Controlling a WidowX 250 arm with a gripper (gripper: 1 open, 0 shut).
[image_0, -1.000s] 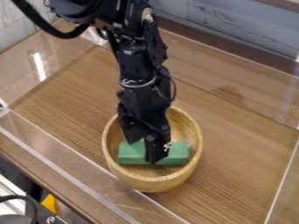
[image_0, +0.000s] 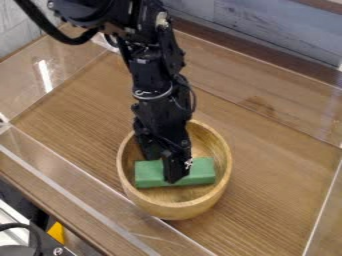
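A round wooden bowl (image_0: 179, 206) sits near the front centre of the table, with a green rectangular block (image_0: 152, 172) lying inside it. My black gripper (image_0: 166, 164) reaches down from above into the bowl, its tips over the middle of the block and hiding part of it. Whether the fingers are closed on the block or apart is hard to make out against the dark body of the arm.
The wooden table (image_0: 261, 120) is clear to the right, behind and to the left of the bowl. A pale wall runs along the back. A small yellow object (image_0: 56, 230) and dark cables lie past the front left edge.
The gripper and lower arm have shifted very slightly, with the fingers' outline a little different. The bowl and block stay in place.
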